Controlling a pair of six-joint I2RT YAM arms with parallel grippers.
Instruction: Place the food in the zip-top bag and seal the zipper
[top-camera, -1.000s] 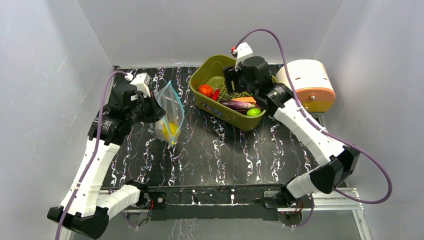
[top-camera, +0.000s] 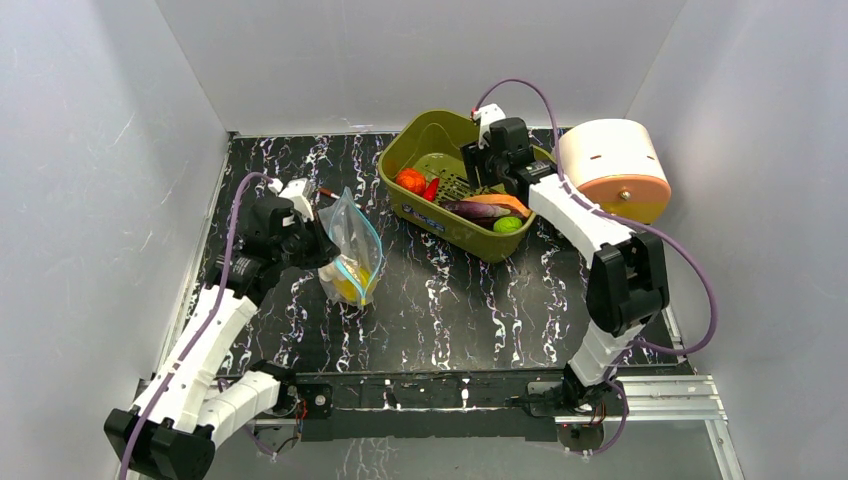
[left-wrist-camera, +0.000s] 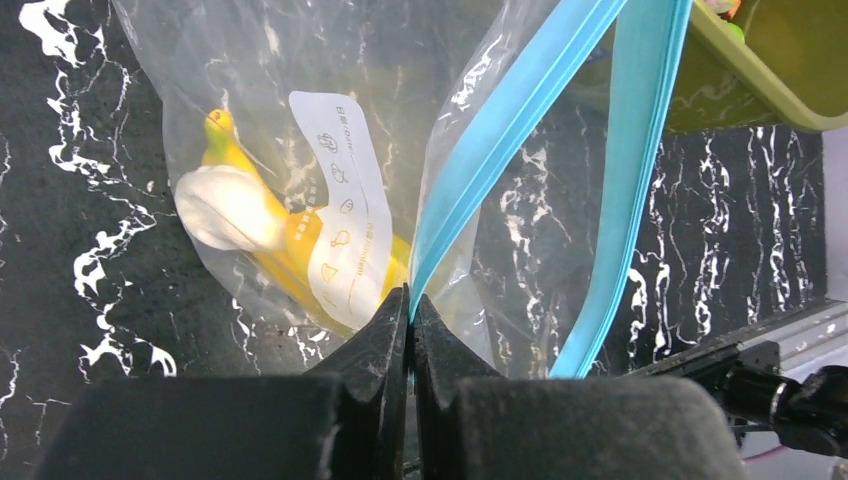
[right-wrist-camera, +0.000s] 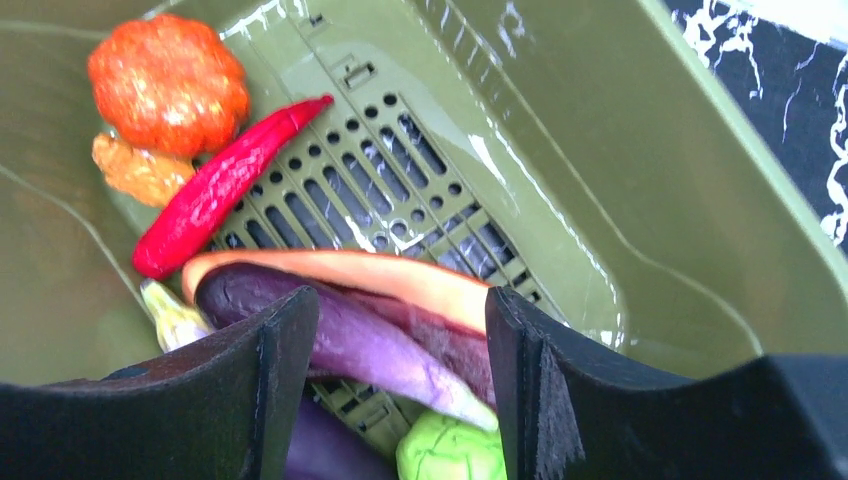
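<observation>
The clear zip top bag (top-camera: 352, 238) hangs at left with its blue-trimmed mouth parted. My left gripper is shut on one blue zipper edge. Inside the bag lie a yellow food piece (left-wrist-camera: 303, 240) and a whitish food piece (left-wrist-camera: 228, 205). My right gripper points down into the green basket (top-camera: 405, 195). Its fingers stand apart, with part of a purple eggplant (right-wrist-camera: 375, 345) showing in the gap; whether they grip it cannot be told. An orange, carrot-like piece (right-wrist-camera: 350, 265) lies alongside.
Also in the basket are an orange-red pumpkin (right-wrist-camera: 170, 85), a red pepper (right-wrist-camera: 222, 195) and a green item (right-wrist-camera: 452, 450). A peach-and-cream box (top-camera: 615, 165) stands right of the basket. The table's front middle is clear.
Both arms have lowered. The left gripper has moved slightly right and toward the front with the bag. The right gripper has come down over the basket. More of the orange piece shows.
</observation>
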